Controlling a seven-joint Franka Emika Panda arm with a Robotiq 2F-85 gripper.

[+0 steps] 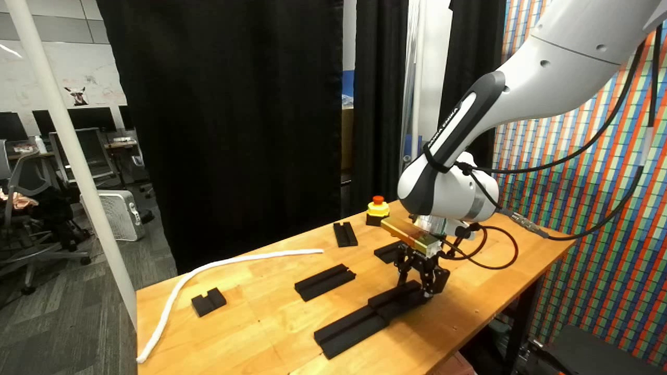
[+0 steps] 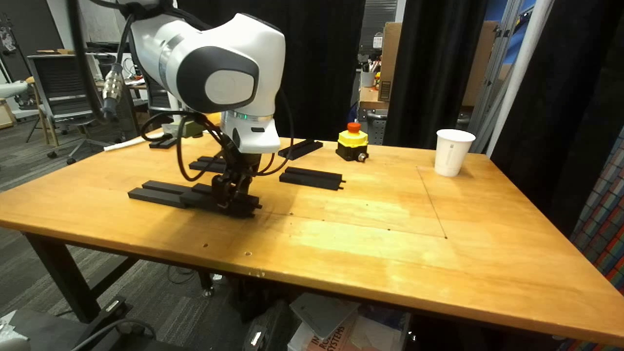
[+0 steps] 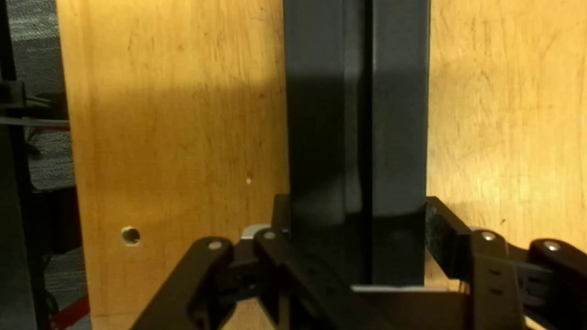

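Observation:
My gripper is shut on a black grooved block near the table's right front edge. In the wrist view a finger presses each long side of the held block. The held block lies low at the table, its groove running along its length. Another black grooved block lies end to end with it, nearly in line; the ends look touching or almost so. In exterior view 2 my gripper partly hides the held block, and two small pegs stick out beyond its far end.
More black grooved blocks lie apart: one mid-table, one at the back, a short one at left, and one behind my gripper. A white rope, an emergency stop and a paper cup stand clear.

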